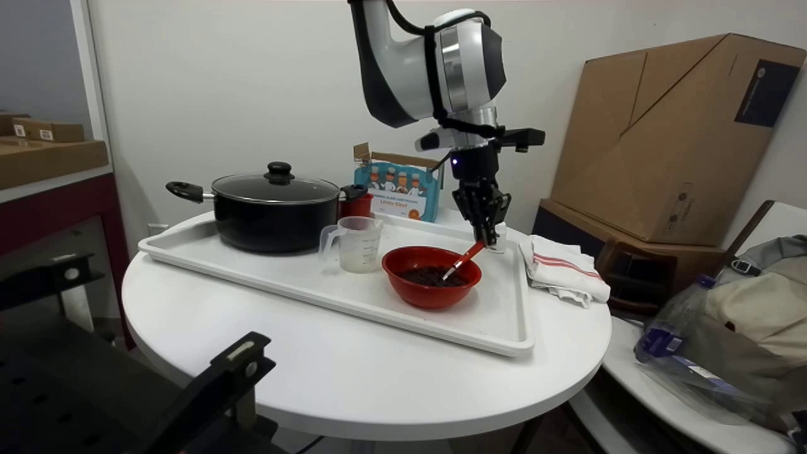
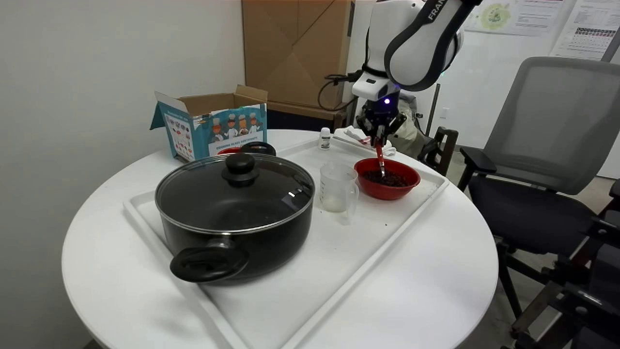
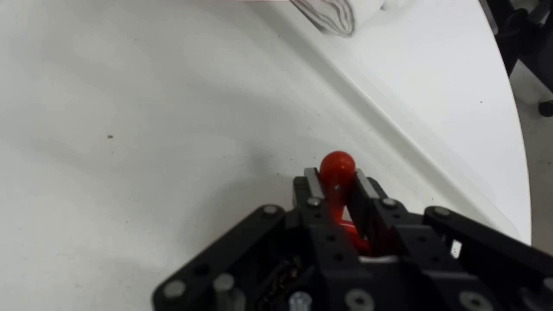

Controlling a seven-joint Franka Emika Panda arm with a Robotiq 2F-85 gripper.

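Note:
A red bowl (image 1: 431, 297) holding dark bits stands at the right end of the white tray (image 1: 484, 342). In it leans a utensil with a red handle (image 1: 473, 252) and a metal neck; its lower end is hidden in the dark bits (image 1: 429, 275). My gripper is shut on the upper part of that handle, and the rounded red end (image 3: 337, 165) sticks out past the fingertips (image 3: 314, 182). In exterior view 2 the red handle (image 2: 379, 152) runs from the gripper (image 2: 380, 136) down into the bowl (image 2: 386, 189).
Left of the bowl stands a clear measuring cup (image 1: 359, 246), with a lidded black pot (image 1: 276, 219) farther left. A small white bottle (image 2: 325, 138) is behind. A folded towel (image 1: 563, 272) lies right of the tray. The table's front (image 1: 340, 371) is clear.

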